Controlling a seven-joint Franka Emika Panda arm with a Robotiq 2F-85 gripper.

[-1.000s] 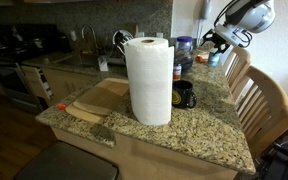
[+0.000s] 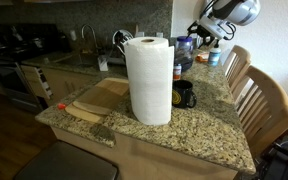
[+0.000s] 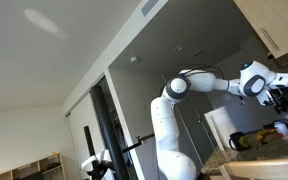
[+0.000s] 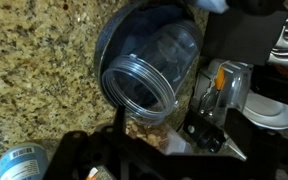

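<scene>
In the wrist view a clear jar (image 4: 169, 60) with a threaded open mouth lies tilted within a dark round container (image 4: 106, 55). My gripper stands open below the jar in that view. Its black fingers (image 4: 112, 148) are spread, and I see nothing held between them. Exterior view 1 has the gripper (image 2: 209, 37) raised above the far end of the granite counter, near a dark blue-lidded container (image 2: 183, 52). At the right edge of exterior view 2 the hand is dark and its fingers are hard to make out.
A blue-labelled can (image 4: 22, 162) is on the counter, with a clear container (image 4: 224, 88) and a dish rack (image 4: 279, 85) across from it. Paper towels (image 2: 150, 85), a black mug (image 2: 184, 95) and a cutting board (image 2: 102, 96) occupy the nearer counter. Chairs (image 2: 266, 105) line the right side.
Over the last second my gripper has risen and shifted left in exterior view 1, away from the cups at the counter's far end. The counter items look unmoved.
</scene>
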